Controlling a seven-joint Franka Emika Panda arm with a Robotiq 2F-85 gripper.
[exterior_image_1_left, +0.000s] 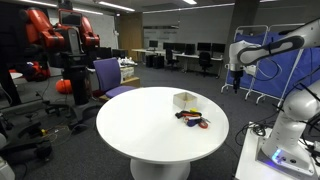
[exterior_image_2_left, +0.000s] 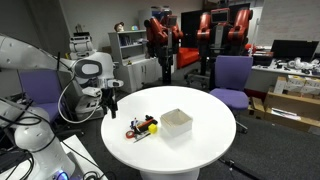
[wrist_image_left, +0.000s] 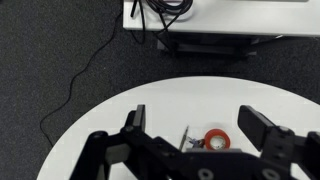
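Observation:
My gripper is open, its two dark fingers wide apart at the bottom of the wrist view, with nothing between them. In the second exterior view it hangs high near the left edge of the round white table. On that table lies a small pile of objects, among them a red roll, a yellow piece and a dark item. Beside the pile stands an open, pale box; its inside looks empty from here. The gripper's body hides part of the pile in the wrist view.
My arm stands on a white base table apart from the round table. A dark cable runs over the floor. A purple chair is close to the table's far side. Much of the tabletop is clear.

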